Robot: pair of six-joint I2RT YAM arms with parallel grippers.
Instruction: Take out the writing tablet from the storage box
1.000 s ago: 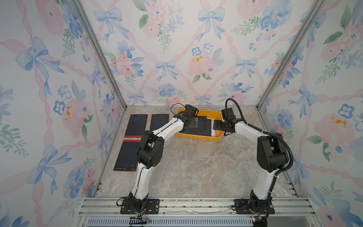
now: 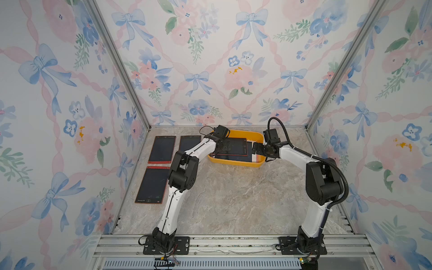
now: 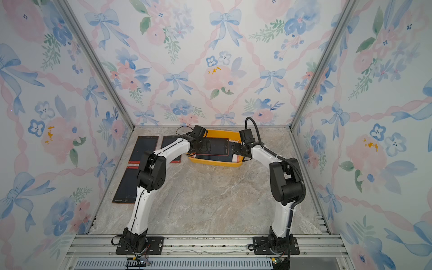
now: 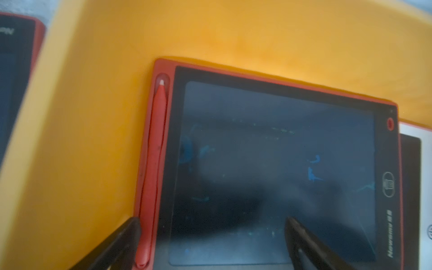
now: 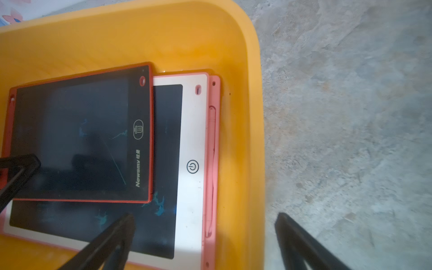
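Inside the yellow storage box (image 5: 249, 135) a black writing tablet with a red edge (image 5: 81, 135) lies on top of a larger white-framed tablet (image 5: 192, 216). In the left wrist view the upper tablet (image 4: 274, 171) fills most of the picture, its red stylus (image 4: 153, 175) along the left end. My left gripper is open over that stylus end, one fingertip near the stylus and the other over the screen. At the box's right side my right gripper stands open, its fingers on either side of the right wall as seen from above. Neither holds anything.
Several black tablets lie on the table left of the box, among them a front one (image 2: 152, 185) and a back one (image 2: 162, 148). The table (image 2: 225, 198) in front of the box is clear, as is the area to its right.
My left gripper has shifted a little to the left over the box, toward the tablet's left end. The right arm looks almost unmoved, and the tablets lie as before.
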